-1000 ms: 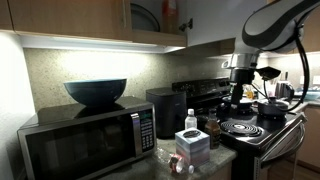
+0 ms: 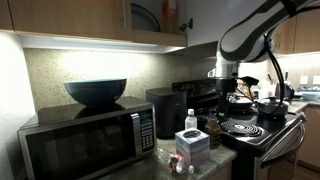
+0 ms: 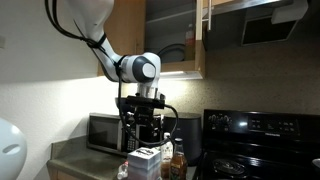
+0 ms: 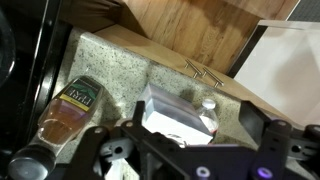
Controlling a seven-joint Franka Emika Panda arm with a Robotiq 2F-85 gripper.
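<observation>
My gripper is open, its black fingers wide apart and nothing held between them. In exterior view 1 the gripper (image 2: pixel 224 90) hangs above the counter's right end, near the stove. A white-and-grey box (image 2: pixel 192 147) stands at the counter edge; from the wrist camera the box (image 4: pixel 170 112) shows below and between the fingers. Behind it is a clear bottle (image 2: pixel 191 120) with a white cap. A brown bottle (image 2: pixel 213 131) stands right of the box; the wrist view shows the brown bottle (image 4: pixel 72 112) at left, outside the fingers.
A microwave (image 2: pixel 88 140) bears a dark blue bowl (image 2: pixel 96 92). The black stove (image 2: pixel 245 128) lies right of the counter, with a pan (image 2: pixel 272 106) on it. Overhead are wooden cabinets (image 2: pixel 90 18), one with its door (image 2: pixel 205 20) open. A black appliance (image 2: pixel 166 112) stands behind the bottles.
In exterior view 1 the arm and gripper have swung left, from over the stove towards the bottles and the box. The objects on the counter have not moved.
</observation>
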